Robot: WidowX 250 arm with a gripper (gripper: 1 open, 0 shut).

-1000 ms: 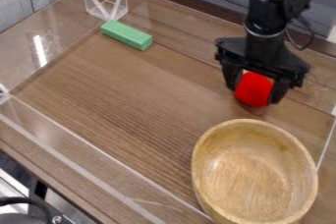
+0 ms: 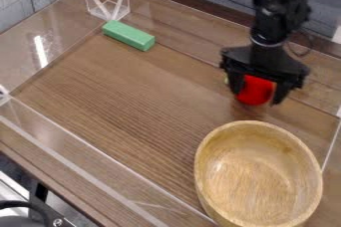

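My black gripper (image 2: 261, 72) hangs at the upper right over a red round object (image 2: 256, 90). Its fingers stand apart on either side of the red object, which rests on the wooden table (image 2: 120, 131). Whether they touch it cannot be told.
A large yellow bowl (image 2: 256, 186) sits at the lower right. A green block (image 2: 128, 35) lies at the upper left, near a white wire-like item (image 2: 106, 2) at the back. The middle and left of the table are otherwise clear. Dark cables show at the bottom left corner.
The gripper has shifted slightly and now covers more of the red object.
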